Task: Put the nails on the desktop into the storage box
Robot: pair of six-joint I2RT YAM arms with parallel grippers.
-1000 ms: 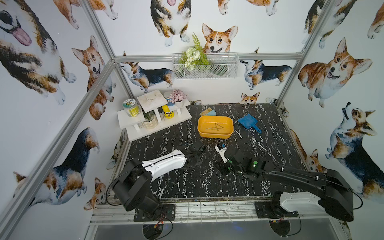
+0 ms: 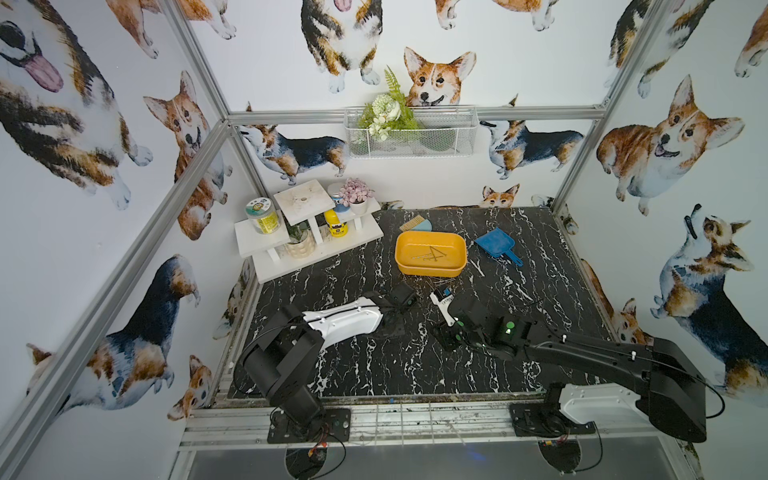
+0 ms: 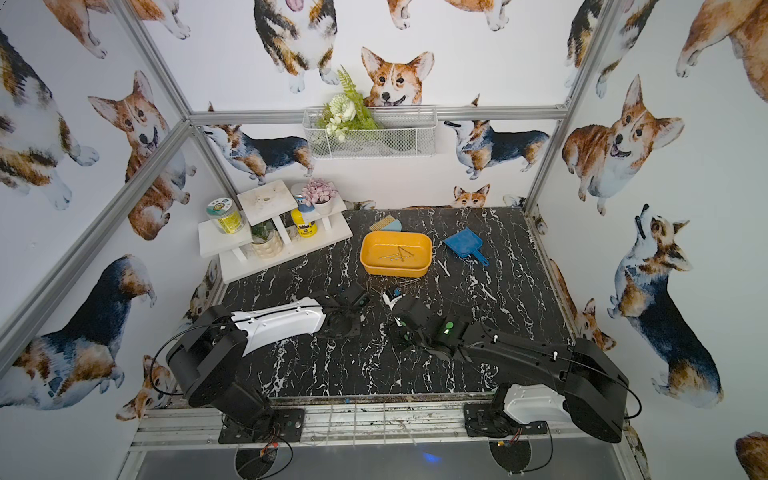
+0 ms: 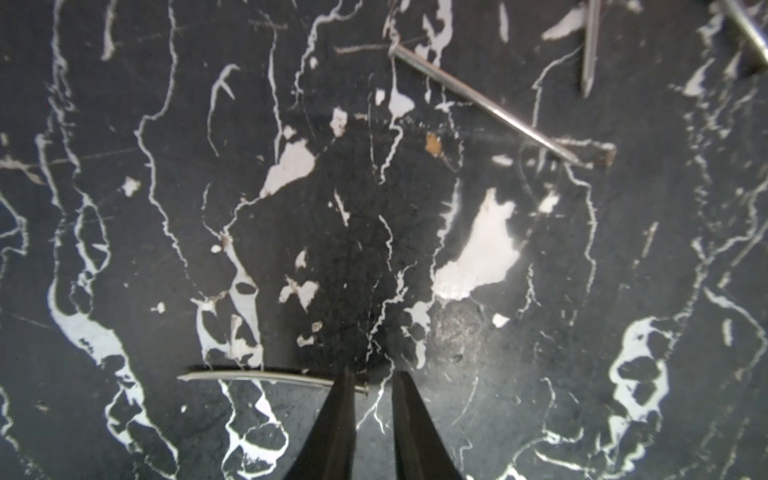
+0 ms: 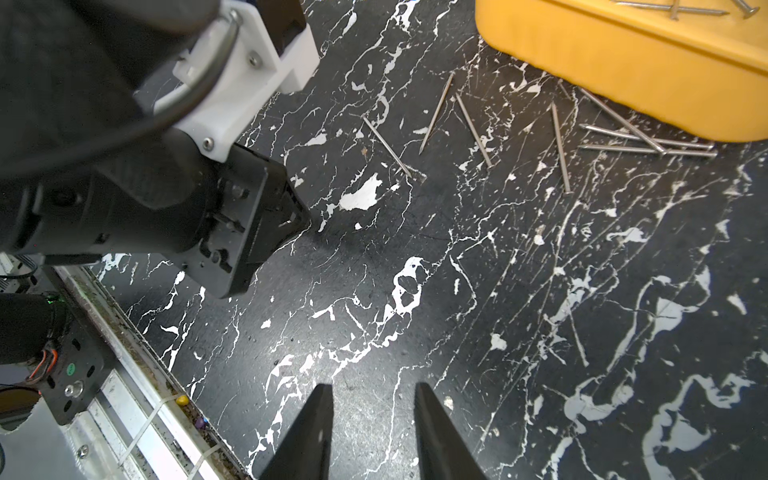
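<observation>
The yellow storage box (image 2: 430, 244) holds a few nails. Loose nails (image 5: 560, 148) lie on the black marbled desktop before it. My left gripper points down over the desktop, part open, its left finger at the head end of a bent nail (image 4: 264, 377); whether they touch I cannot tell. A straight nail (image 4: 480, 100) lies farther up in my left wrist view. My right gripper is open over bare desktop, nothing between its fingers.
A white shelf (image 3: 272, 256) with jars and plants stands at the back left. A blue dustpan (image 3: 464, 244) and a brush (image 3: 392, 226) lie near the box. The right desktop is fairly clear.
My left arm has shifted slightly right and toward the desk's middle. The right arm and the box are unchanged.
</observation>
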